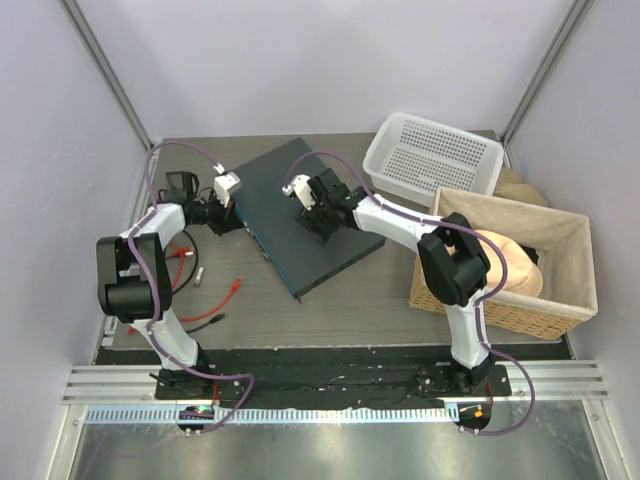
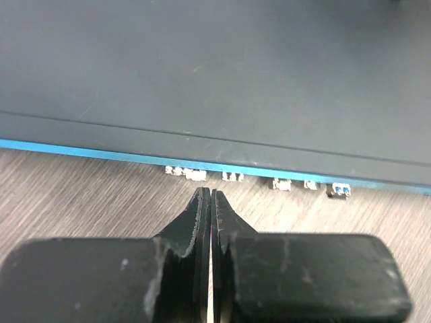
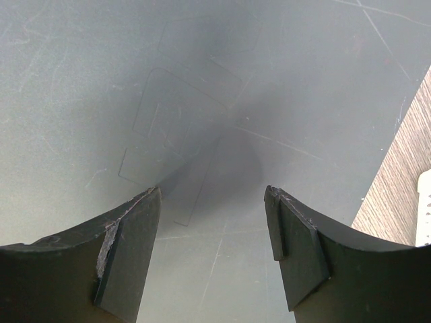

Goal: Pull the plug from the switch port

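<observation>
The dark, flat switch (image 1: pixel 330 260) lies on the wooden table; its blue-edged side (image 2: pixel 81 151) crosses the left wrist view, with several small port pieces (image 2: pixel 281 184) along it. My left gripper is shut just outside that edge, below the ports; I cannot see what is between its fingertips. In the top view it is at the switch's left edge. My right gripper stands open over the scratched top of the switch, nothing between its fingers.
Red cables (image 1: pixel 228 298) and black cables lie at the left. A white plastic basket (image 1: pixel 433 150) stands at the back right, a wicker basket (image 1: pixel 520 310) with a tan object inside at the right.
</observation>
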